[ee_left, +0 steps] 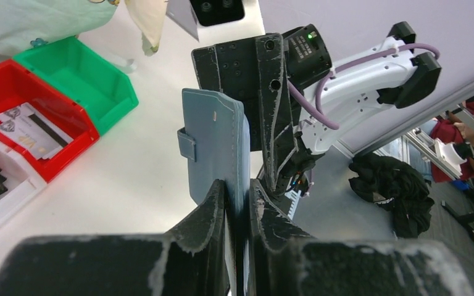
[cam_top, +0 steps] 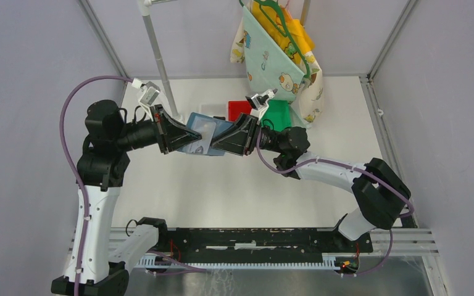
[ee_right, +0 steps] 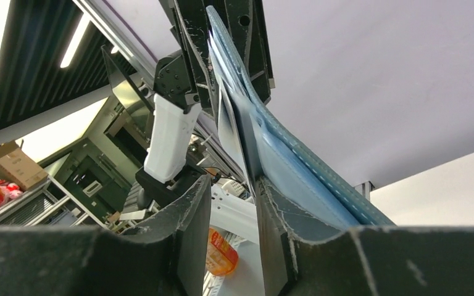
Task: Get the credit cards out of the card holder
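Note:
In the top view a blue card holder (cam_top: 205,132) with a clear pocket is held up above the table between both arms. My left gripper is shut on its lower edge in the left wrist view, and the holder's strap tab sticks out to one side. From the other side comes my right gripper, its fingers parted by a clear gap. A thin pale card (ee_right: 227,123) edge and the holder's layered pockets run down to the right finger's tip; whether it touches them I cannot tell.
The red bin (ee_left: 77,120) has several cards lying in it. Beside it are an empty green bin (ee_left: 92,80) and a white bin (ee_left: 21,197) with dark items. A hanging apron (cam_top: 274,58) is at the back. The front of the white table (cam_top: 247,197) is clear.

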